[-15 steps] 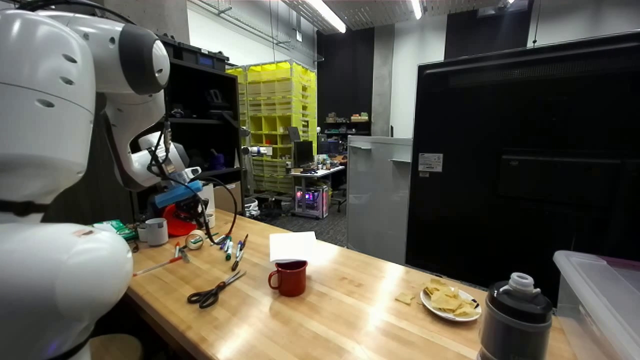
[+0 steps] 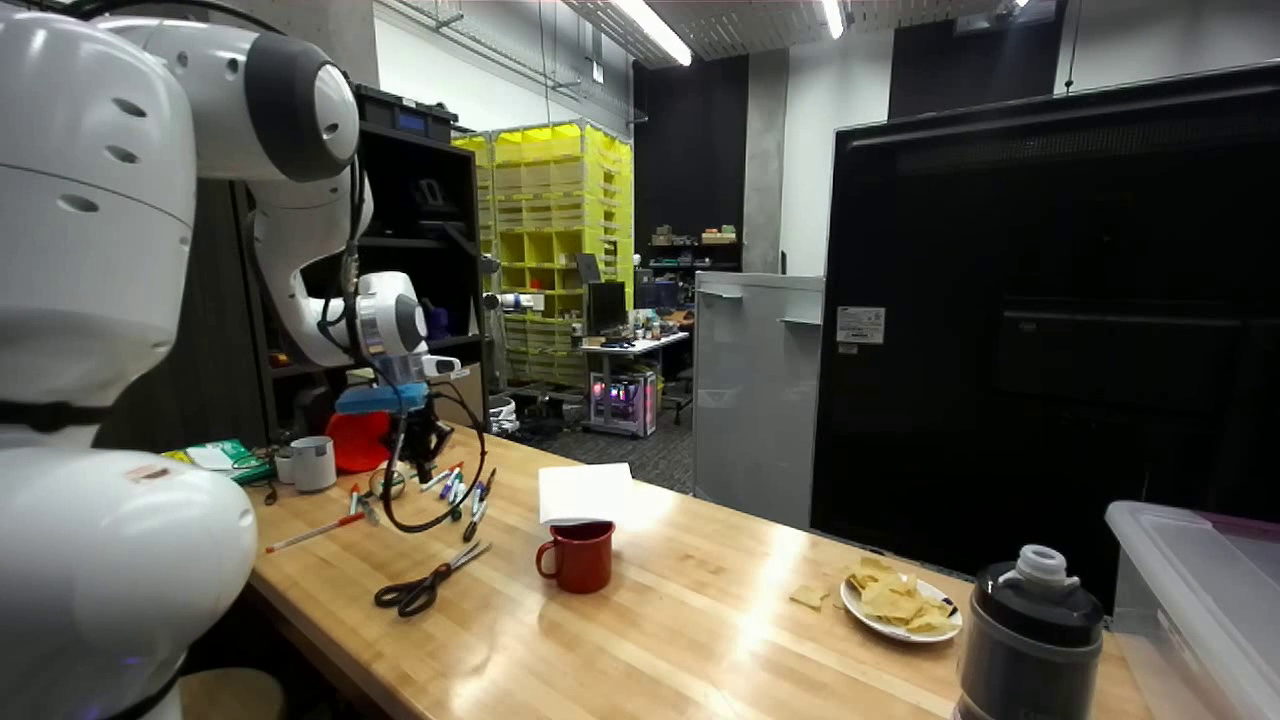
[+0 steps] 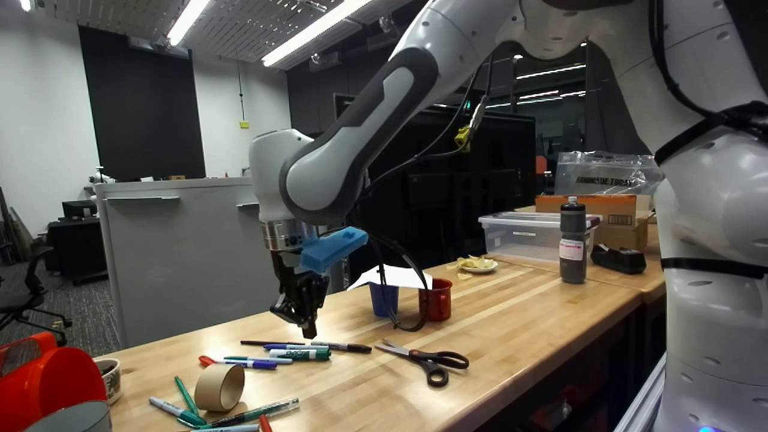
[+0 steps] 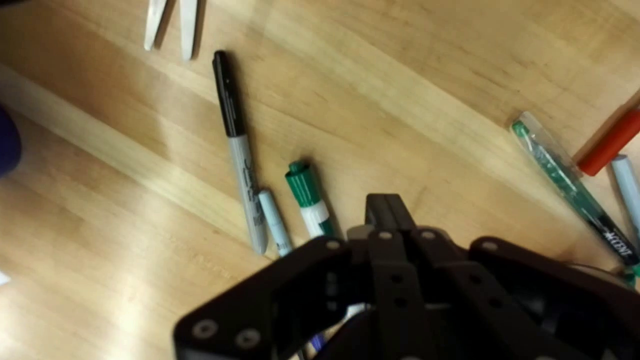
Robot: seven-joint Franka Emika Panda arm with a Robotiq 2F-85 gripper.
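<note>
My gripper hangs above the pens with its fingertips together and nothing showing between them. In the wrist view a green-capped marker (image 4: 307, 191) lies just left of the fingertips, partly hidden by the gripper. A black-and-grey marker (image 4: 240, 150) and a light blue pen (image 4: 275, 223) lie further left. Off to the right is a clear green pen (image 4: 570, 180) beside a red one (image 4: 613, 141). From the second exterior view, the gripper (image 3: 309, 327) is above the table, behind the green-capped marker (image 3: 300, 354). The pens directly beneath it are partly hidden.
Open scissors (image 3: 425, 357) lie toward the near edge. A red mug (image 3: 436, 299) and a blue cup (image 3: 383, 299) stand close together, white paper on the blue one. A tape roll (image 3: 220, 387) sits among pens. Clear tabletop stretches toward the chip plate (image 2: 902, 624).
The arm has swung right in exterior view 1, and the gripper has moved from near the red container to over the pens, now pointing more straight down. The table objects look unmoved.
</note>
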